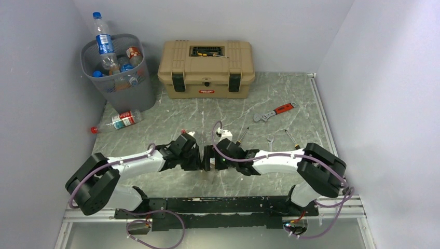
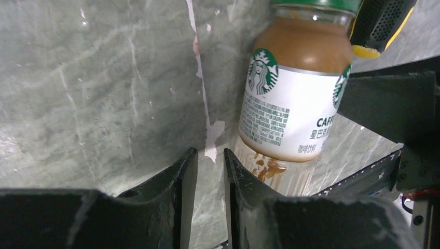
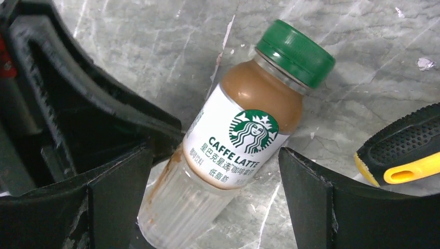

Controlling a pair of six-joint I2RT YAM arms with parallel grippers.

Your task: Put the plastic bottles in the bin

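Observation:
A green-capped coffee bottle [image 3: 244, 129] lies on its side between my grippers, its white label facing the right wrist view. My right gripper is open, its fingers on either side of the bottle with a gap showing at the right finger. The left gripper has its fingers narrowly apart, bare table showing between the tips; the bottle is beside its right finger, outside the fingers. By the bin [image 1: 124, 96], a red-capped bottle [image 1: 123, 120] lies on the table. Several bottles are in the bin, one clear bottle [image 1: 105, 46] sticking up past the rim.
A tan toolbox [image 1: 206, 67] stands at the back. A red-handled wrench [image 1: 283, 108] lies at the right, with a small wrench [image 1: 270, 142] and screwdrivers nearby. A black-and-yellow handle [image 3: 407, 142] is close to the coffee bottle. Open table lies before the toolbox.

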